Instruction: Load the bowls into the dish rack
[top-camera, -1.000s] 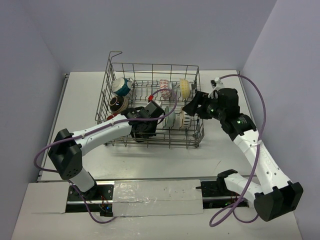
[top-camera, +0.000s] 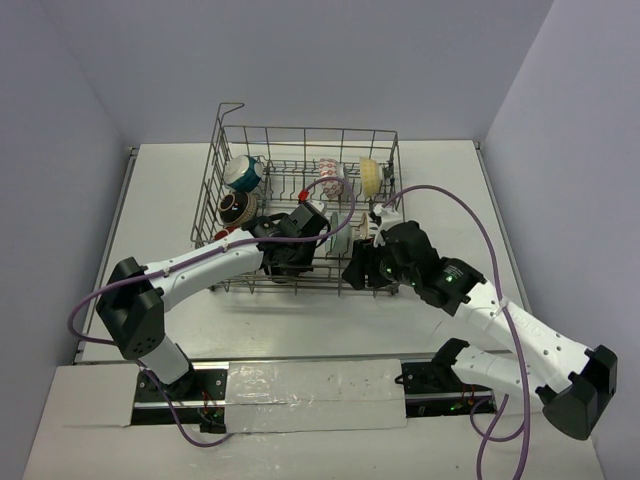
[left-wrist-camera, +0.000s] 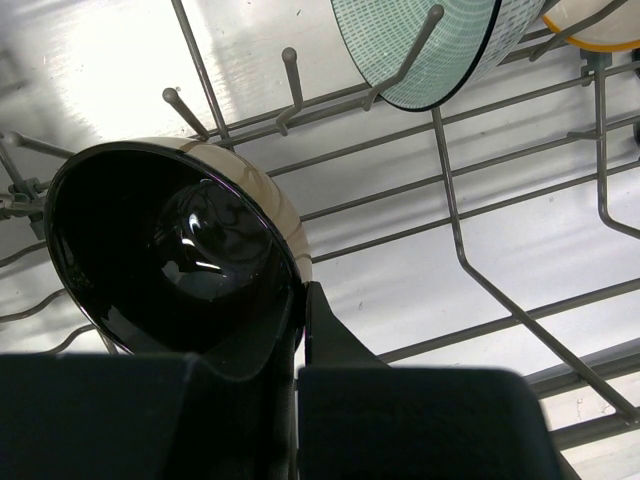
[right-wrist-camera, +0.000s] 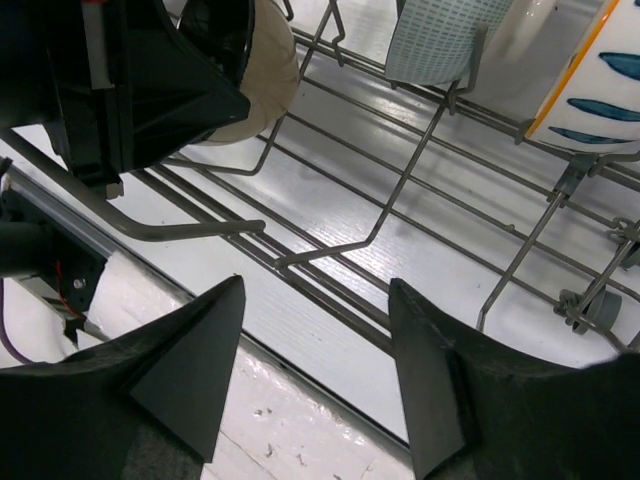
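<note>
A black bowl with a beige outside (left-wrist-camera: 275, 205) leans on its side among the tines of the rack's near part. My left gripper has its fingertips at this bowl's rim, one inside and one outside; how firmly they close on it does not show. Beside it stand a pale green bowl (right-wrist-camera: 440, 45) and an orange-rimmed white bowl with blue leaf marks (right-wrist-camera: 605, 85). My right gripper is open and empty, above the front edge of the dish rack (right-wrist-camera: 345, 312). From above, the left gripper's body covers the black bowl.
Farther back in the rack are a teal bowl (top-camera: 243, 173), a brown bowl (top-camera: 238, 208), a pink-patterned bowl (top-camera: 331, 175) and a yellow bowl (top-camera: 371, 177). Bare wire tines (left-wrist-camera: 455, 220) rise between the black and green bowls. White counter shows free in front.
My right gripper has swung from the rack's right side leftward and toward the front edge, near the left gripper. The left arm and the bowls look unmoved.
</note>
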